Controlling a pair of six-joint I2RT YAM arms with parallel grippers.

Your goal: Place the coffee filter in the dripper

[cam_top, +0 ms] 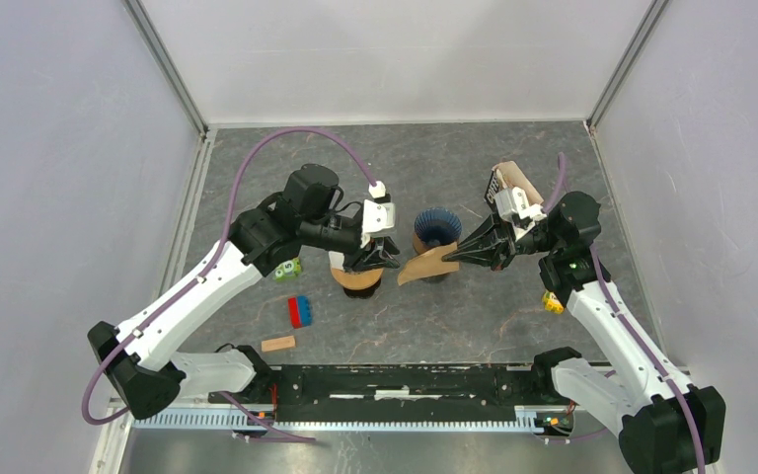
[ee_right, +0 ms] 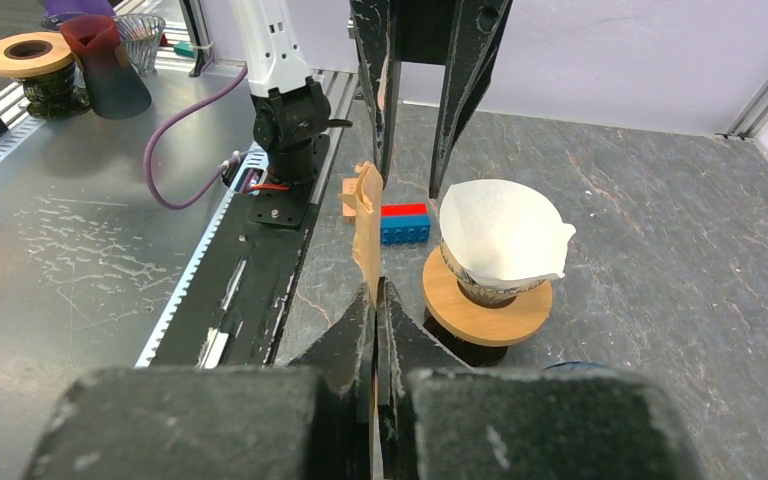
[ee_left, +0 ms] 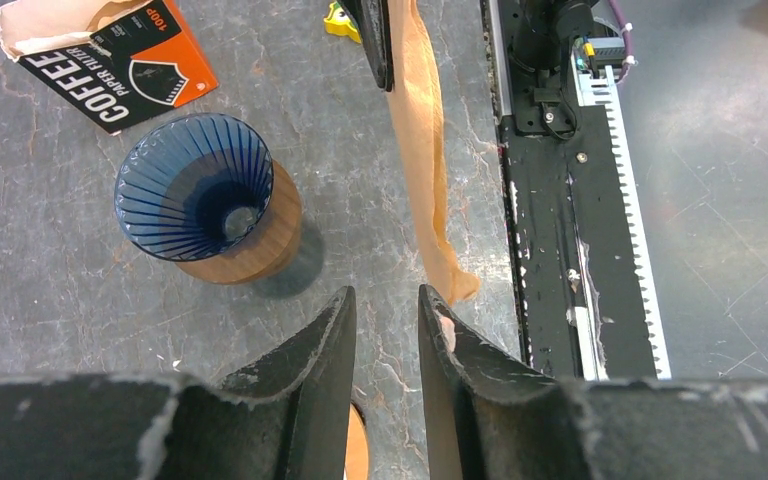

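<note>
A thin brown paper coffee filter (cam_top: 424,266) is pinched in my right gripper (cam_top: 446,259), its free end pointing toward the left arm. Seen edge-on, the filter (ee_left: 422,150) hangs from the right fingers in the left wrist view. My left gripper stands open with nothing between its fingertips; the filter's free end shows beside one finger, outside the gap. The right wrist view also shows the filter (ee_right: 367,225) beside the left fingers (ee_right: 384,120). The blue ribbed dripper (ee_left: 190,185) stands on a wooden collar, its visible inside empty of paper.
A second dripper with a white filter (ee_right: 505,230) sits on a wooden ring (ee_right: 488,318). The coffee filter box (ee_left: 120,65) stands behind the blue dripper. A red-blue brick (cam_top: 299,311), a wooden block (cam_top: 278,344) and a yellow toy (cam_top: 553,303) lie nearer the front.
</note>
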